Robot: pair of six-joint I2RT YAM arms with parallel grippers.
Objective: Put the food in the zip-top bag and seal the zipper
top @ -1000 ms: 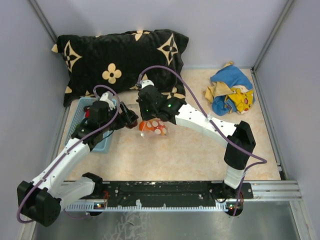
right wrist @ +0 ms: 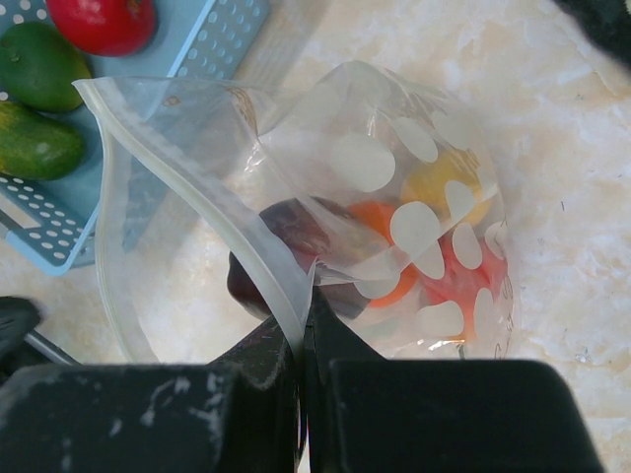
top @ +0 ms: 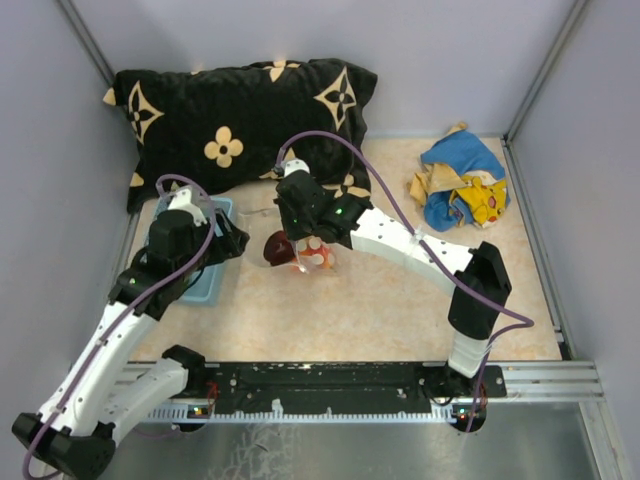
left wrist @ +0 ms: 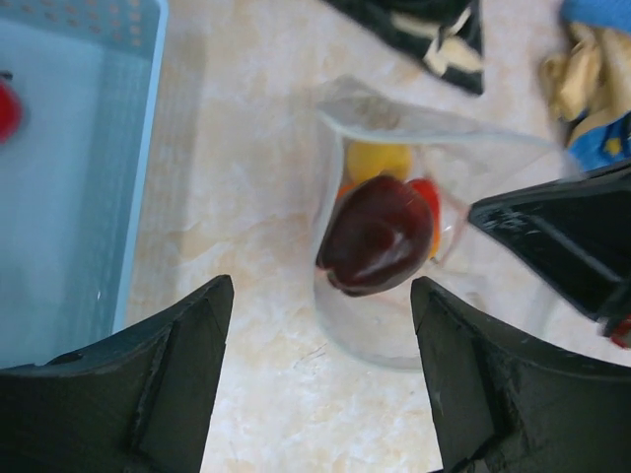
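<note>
A clear dotted zip top bag [right wrist: 365, 158] stands open, holding a dark purple vegetable [left wrist: 375, 236], a yellow piece [left wrist: 375, 158] and red and orange pieces. My right gripper is shut at the bag's rim, with the thin plastic edge between its fingers. My left gripper is open above the table, just outside the bag's mouth, with nothing between its fingers.
A blue basket [left wrist: 79, 217] at the left holds a red vegetable [right wrist: 104, 20] and green ones [right wrist: 39, 69]. A black patterned cushion [top: 240, 120] lies behind, and crumpled cloths [top: 460, 180] at the back right. The table's right front is clear.
My left gripper has drawn back left from the bag, leaving the purple vegetable in it. The right arm holds its place.
</note>
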